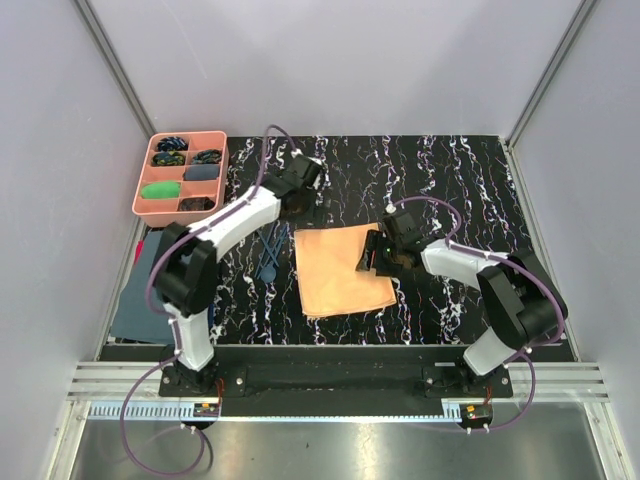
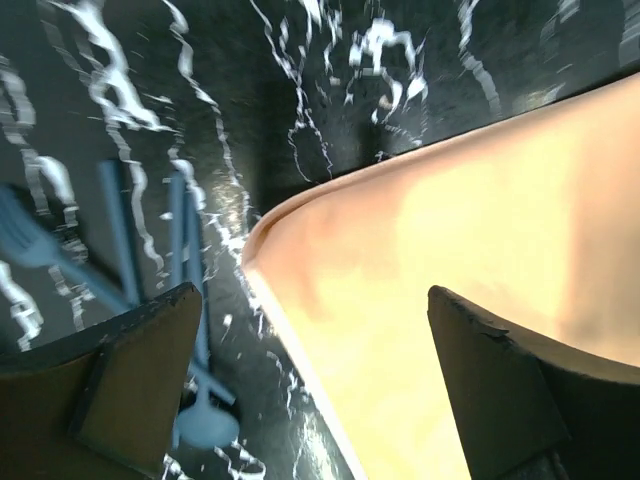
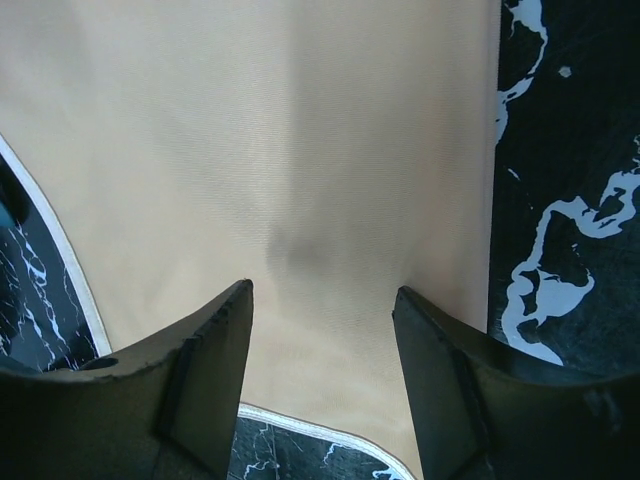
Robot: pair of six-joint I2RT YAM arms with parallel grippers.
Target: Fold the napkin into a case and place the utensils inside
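Note:
The peach napkin lies spread on the black marble table, its upper-left corner slightly raised in the left wrist view. My left gripper stands open above that corner, nothing between its fingers. My right gripper is down on the napkin's right part, the cloth rising slightly at its fingertips; whether it is shut on the cloth is hard to see. Blue utensils, a fork and a spoon among them, lie left of the napkin.
A pink divided tray with rolled cloths stands at the back left. A grey-blue mat lies at the front left. The table behind and right of the napkin is clear.

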